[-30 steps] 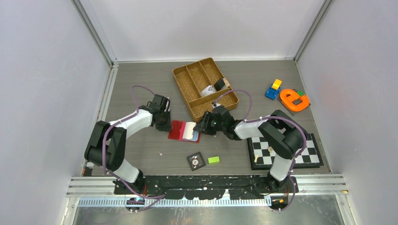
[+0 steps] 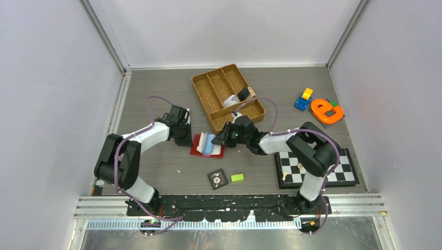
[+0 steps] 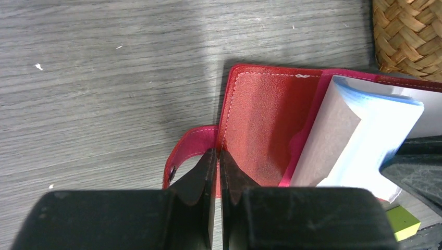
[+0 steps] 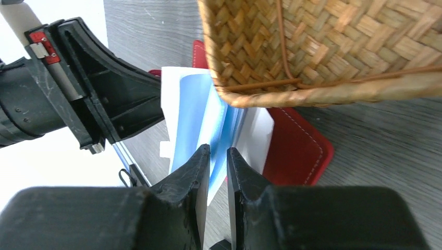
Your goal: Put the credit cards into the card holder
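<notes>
The red card holder (image 2: 194,147) lies open on the table, its white and light-blue sleeves (image 4: 190,117) fanned upward. In the left wrist view my left gripper is shut on the holder's red edge at its left side. My right gripper (image 2: 221,139) is at the holder's right side; in the right wrist view its fingertips (image 4: 234,159) are closed at the blue sleeves, apparently gripping them. Whether any card sits in the sleeves cannot be told.
A woven organizer (image 2: 208,94) with cards and dark items stands just behind the holder. A compass (image 2: 218,179), a green block (image 2: 237,177), a chessboard (image 2: 341,172) and toys (image 2: 327,111) lie around. The table's left part is clear.
The holder has shifted slightly right, and its sleeves have lifted and spread, showing more light blue. Both arms have moved very little.
</notes>
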